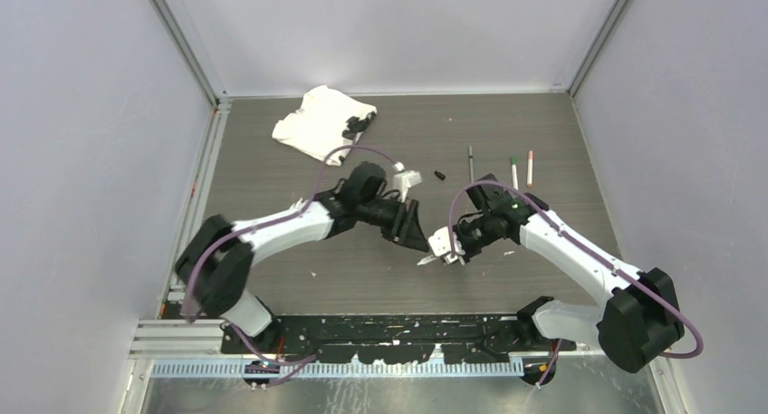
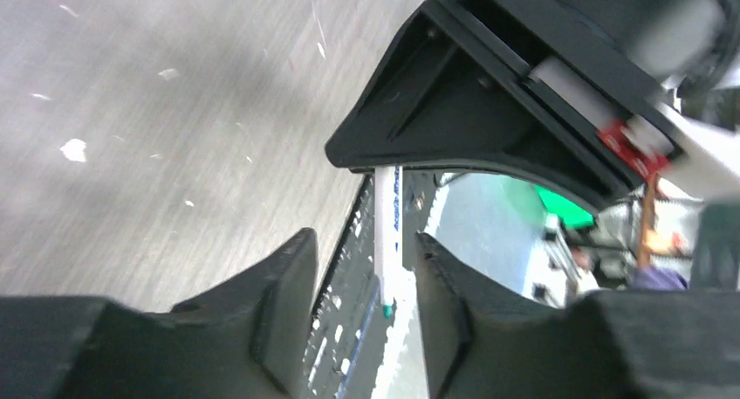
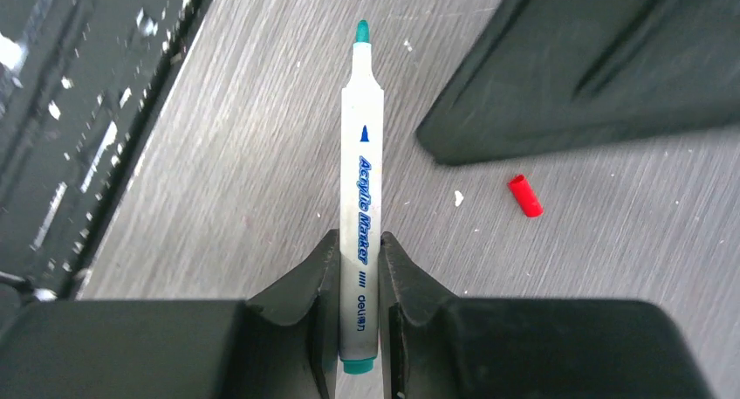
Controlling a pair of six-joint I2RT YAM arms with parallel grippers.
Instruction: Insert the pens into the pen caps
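Observation:
My right gripper is shut on a white acrylic marker (image 3: 359, 181), which points away from the fingers with its bare teal tip exposed. In the top view this marker (image 1: 426, 261) is a small pale shape between the two arms. My left gripper stands open, its fingers apart with nothing gripped; the marker (image 2: 388, 216) shows beyond the gap, sticking out from the right gripper. A red cap (image 3: 525, 196) lies on the table. A black cap (image 1: 440, 175) and green-ended (image 1: 513, 174), red-ended (image 1: 530, 168) and grey (image 1: 470, 165) pens lie farther back.
A crumpled white cloth (image 1: 319, 129) lies at the back left. Both grippers are close together over the middle of the table. The front left of the table is clear apart from small pale specks.

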